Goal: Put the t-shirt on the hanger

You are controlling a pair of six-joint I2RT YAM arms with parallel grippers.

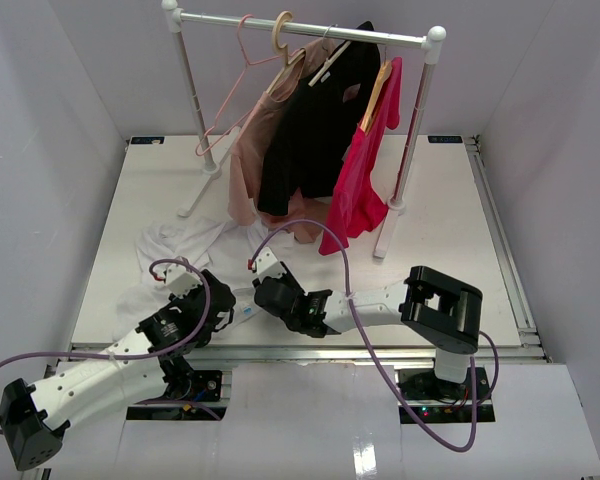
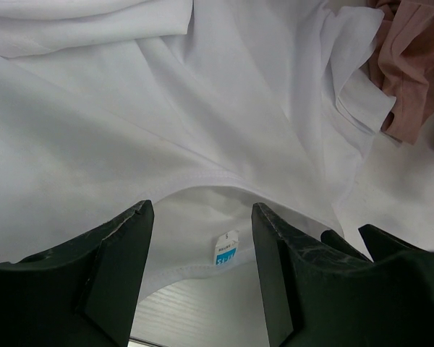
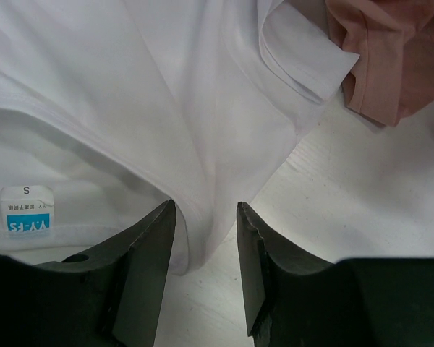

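Observation:
A white t shirt lies rumpled on the table, its collar and size label showing in both wrist views. My left gripper is open over the shirt near the neckline. My right gripper stands open beside the folded collar edge, its left finger at the fabric. A pink hanger hangs empty at the left of the rail.
The rack also holds a dusty pink garment, a black one and a red one, hanging low behind the shirt. Bare table shows at the right.

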